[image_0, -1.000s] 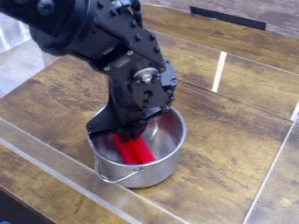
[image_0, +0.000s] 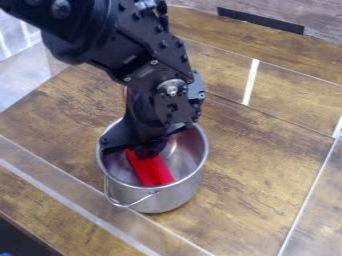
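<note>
A steel pot (image_0: 175, 197) with a wire handle stands on the wooden surface in the lower middle. Inside it lies a red object (image_0: 152, 172), partly covered by the black gripper (image_0: 144, 145), which reaches down into the pot from above. The fingertips are around the upper end of the red object; whether they hold it or are open is hidden by the gripper's own body.
The wooden surface (image_0: 254, 150) is clear to the right and left of the pot. Pale tape strips cross it, and a dark strip lies at the back edge.
The gripper and arm have shifted slightly. The pot and the red object look nearly unchanged.
</note>
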